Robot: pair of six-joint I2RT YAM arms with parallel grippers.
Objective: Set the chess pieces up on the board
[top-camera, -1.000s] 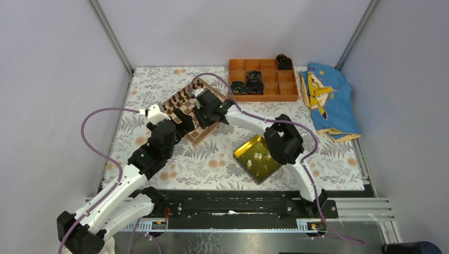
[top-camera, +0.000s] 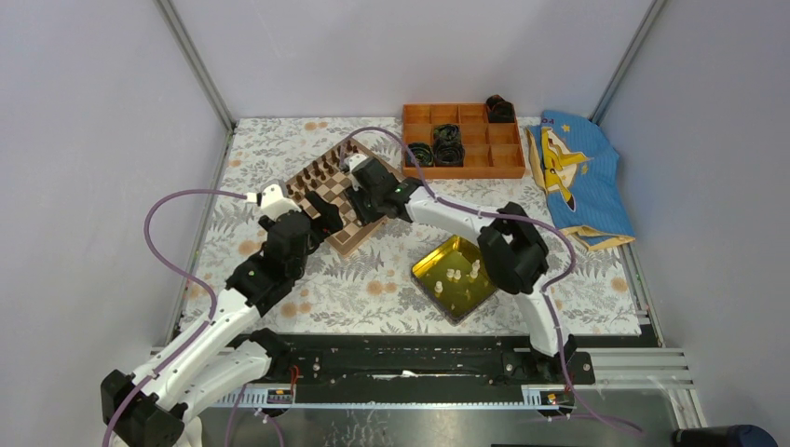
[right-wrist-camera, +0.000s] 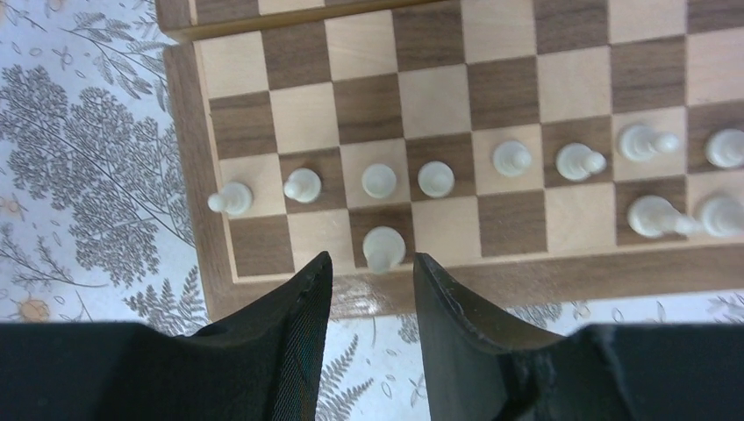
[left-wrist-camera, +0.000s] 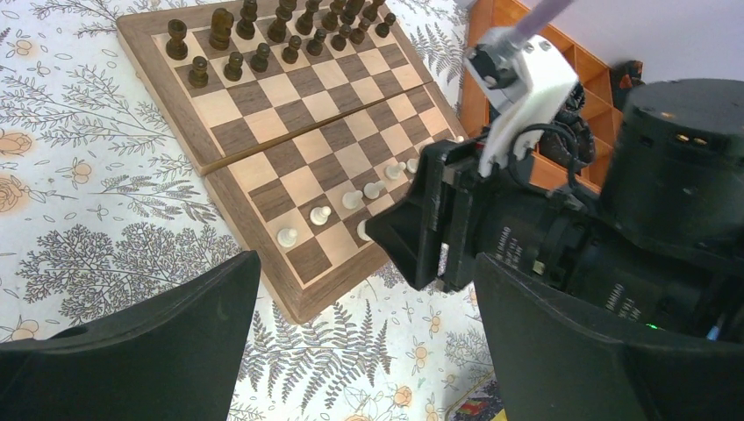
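Observation:
The chessboard (top-camera: 347,244) lies at an angle, with dark pieces (left-wrist-camera: 222,29) in rows on its far side. On the near side, white pawns (right-wrist-camera: 303,185) stand in a row, and behind them one white piece (right-wrist-camera: 383,245) stands upright on a dark back-row square. Over that piece is my right gripper, open and holding nothing; the piece shows between its fingertips but looks lower than them. My left gripper hangs open and empty to the left of the board. More white pieces (right-wrist-camera: 654,217) occupy the back row farther right.
Several white pieces (top-camera: 451,275) lie in a gold tray (top-camera: 422,274) near the table's front. An orange compartment box (top-camera: 510,172) holds dark coils at the back. A blue cloth (top-camera: 596,182) lies far right. The table's front left is clear.
My right arm has drawn up and slightly right, away from the board. The left arm has hardly moved.

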